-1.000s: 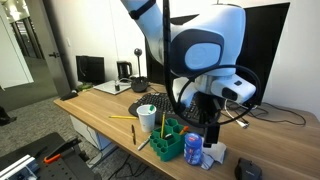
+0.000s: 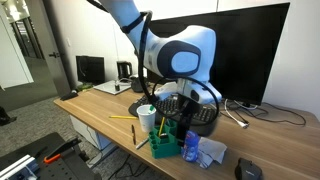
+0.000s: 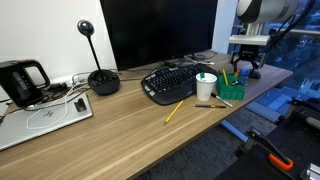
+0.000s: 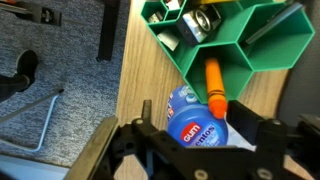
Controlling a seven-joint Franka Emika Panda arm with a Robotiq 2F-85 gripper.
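A green organizer (image 2: 163,146) with several compartments stands on the wooden table. One orange marker (image 4: 213,82) rises from a compartment towards the wrist camera, its near end between my fingers in the image. My gripper is open, with a gap on both sides of the marker. Under the fingers, a blue gum container (image 4: 194,122) shows its round lid. In exterior view 1 this gum container (image 2: 191,147) stands right of the organizer, close by it. From above, the black gripper (image 2: 182,120) reaches down over the organizer's right part.
Left of the organizer stands a white cup (image 2: 147,118). A crumpled cloth (image 2: 211,151) lies right of the gum container, and a black mouse (image 2: 248,170) farther right. The keyboard (image 3: 173,84) lies behind. A yellow pencil (image 3: 173,113) lies on the table at the left, with other things around it.
My gripper has moved left, from over the cloth to over the gum container, next to the organizer's right edge. The objects on the table appear unmoved.
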